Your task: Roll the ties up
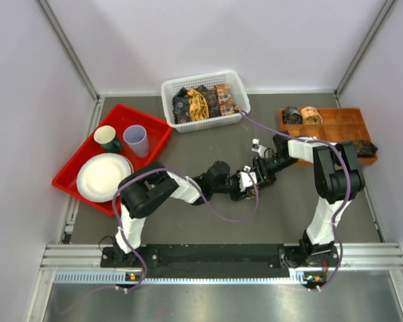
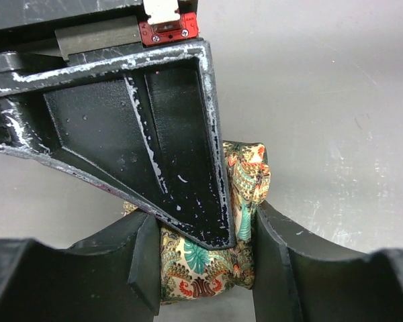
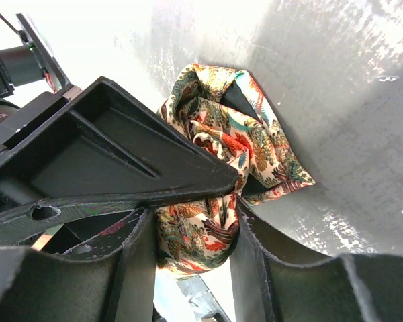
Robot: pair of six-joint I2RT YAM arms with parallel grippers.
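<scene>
A floral patterned tie (image 2: 201,265), cream with red and teal, is bunched between the two grippers at the middle right of the table. My left gripper is shut on it, with the other gripper's black body overlapping in the left wrist view. My right gripper has a thick wad of the same tie between its fingers; a looser folded part (image 3: 255,141) fans out beyond it on the grey surface. The top view mostly hides the tie under the grippers.
A white basket (image 1: 172,86) of ties stands at the back. An orange compartment tray (image 1: 342,124) with rolled ties is at the back right. A red tray (image 1: 74,174) with plate, mug and cup sits left. The front middle table is clear.
</scene>
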